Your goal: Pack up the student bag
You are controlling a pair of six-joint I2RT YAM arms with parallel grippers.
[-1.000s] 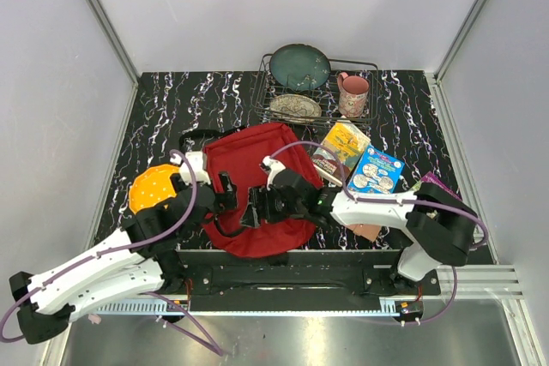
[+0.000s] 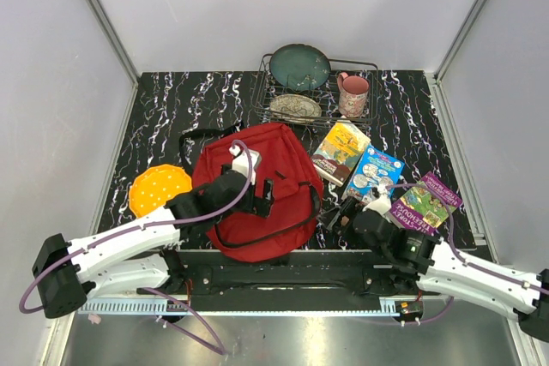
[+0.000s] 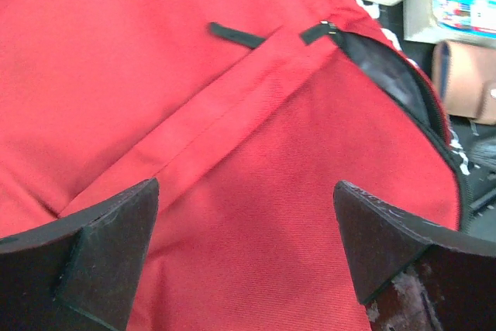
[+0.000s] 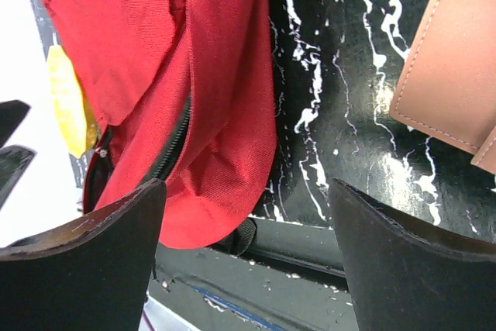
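Observation:
The red bag lies flat in the middle of the dark marbled table, its dark-lined zip opening parted along one edge. Over the bag, my left gripper stands open with nothing between its fingers. My right gripper is open too, just right of the bag's lower edge, and its fingers hold nothing. To the right lie a yellow book, a blue book and a purple book. A brown leather-like item shows at the right of the right wrist view; my right arm mostly covers it from above.
A wire rack at the back holds a green plate, a patterned plate and a pink mug. A yellow dotted round item lies left of the bag. Bare table shows between bag and brown item.
My right gripper has drawn back from over the bag to its right side. The left one has moved right, further over the bag. The books look unmoved, but the bag has shifted a little.

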